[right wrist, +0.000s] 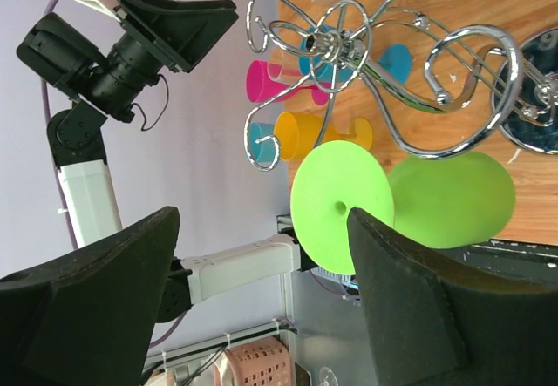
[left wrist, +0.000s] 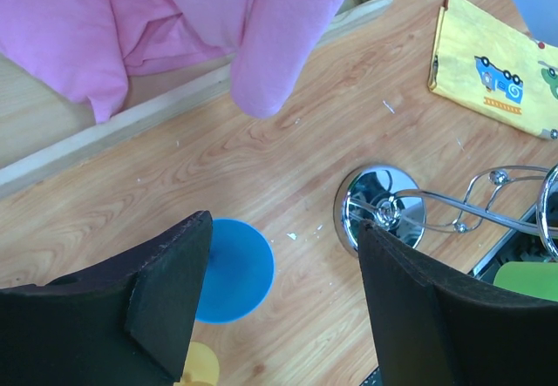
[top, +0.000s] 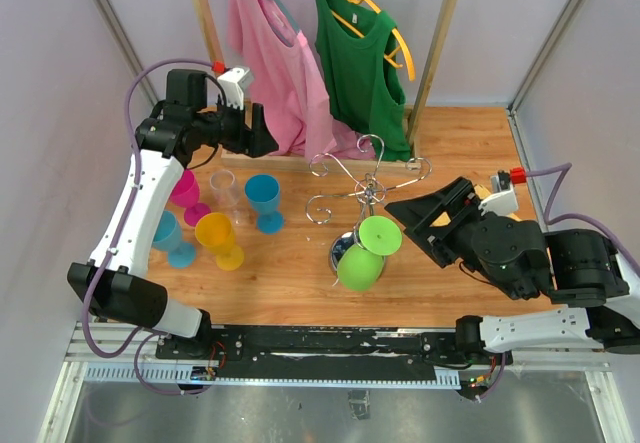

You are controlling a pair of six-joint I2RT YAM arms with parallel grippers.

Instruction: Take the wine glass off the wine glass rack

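Note:
A lime-green wine glass hangs upside down on the chrome rack (top: 366, 198), its round foot (top: 380, 235) uppermost and its bowl (top: 360, 269) below. In the right wrist view the glass's foot (right wrist: 336, 190) shows beyond the finger gap, partly covered by the right-hand finger (right wrist: 418, 290). My right gripper (top: 415, 235) stands open just right of the glass, with nothing held between its fingers. Over by the pink garment, my left gripper (top: 265, 139) is open and empty; the rack's round base (left wrist: 381, 207) appears beyond its right finger in the left wrist view.
On the left stand a blue goblet (top: 263, 199), a yellow one (top: 217, 235), a pink one (top: 187, 193), a teal one (top: 172, 237) and a clear one. Pink (top: 280, 73) and green (top: 355, 58) garments hang behind. A yellow printed cloth (left wrist: 497, 72) lies right of the rack.

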